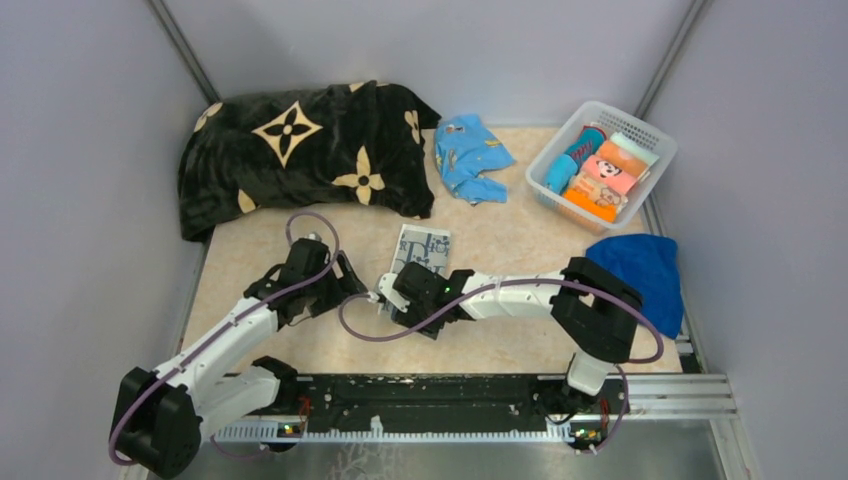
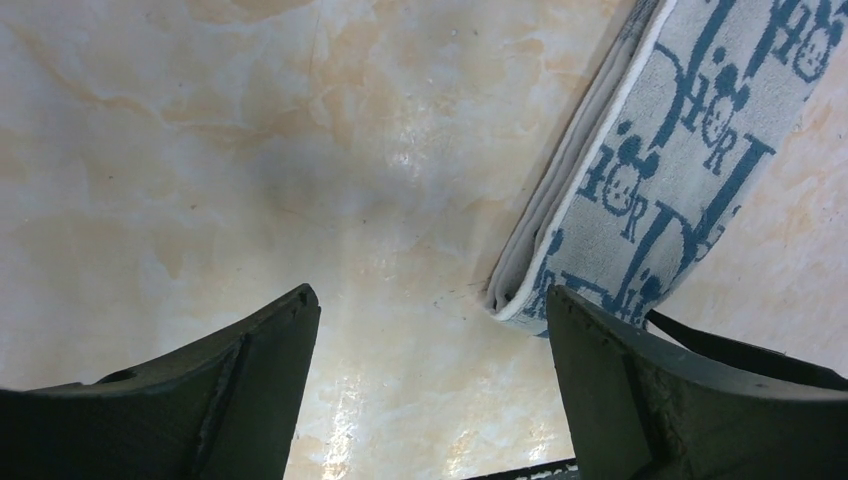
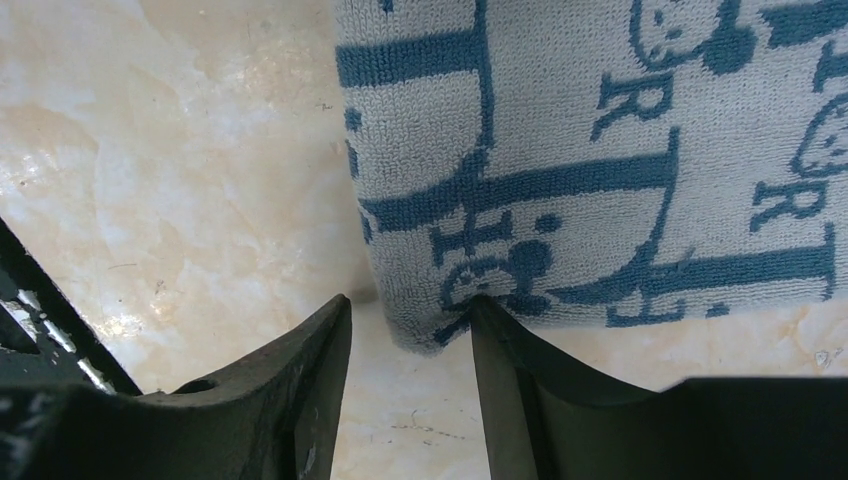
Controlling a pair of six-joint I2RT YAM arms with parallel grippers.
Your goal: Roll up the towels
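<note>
A grey-and-blue patterned towel [image 1: 424, 247], folded into a layered strip, lies flat mid-table; the right arm covers its near part in the top view. In the left wrist view the towel [image 2: 640, 190] runs up to the right. My left gripper is open beside its near left corner, bare table showing between the fingers. My right gripper stands open over the near end, where a towel corner [image 3: 425, 290] shows between its fingertips without being gripped. Whether either gripper touches the cloth is unclear.
A black patterned blanket [image 1: 310, 150] and a crumpled light-blue cloth [image 1: 465, 160] lie at the back. The white basket [image 1: 655, 140] at back right holds several rolled or folded items. A blue towel [image 1: 640, 270] lies at the right edge. Table left of the left gripper is clear.
</note>
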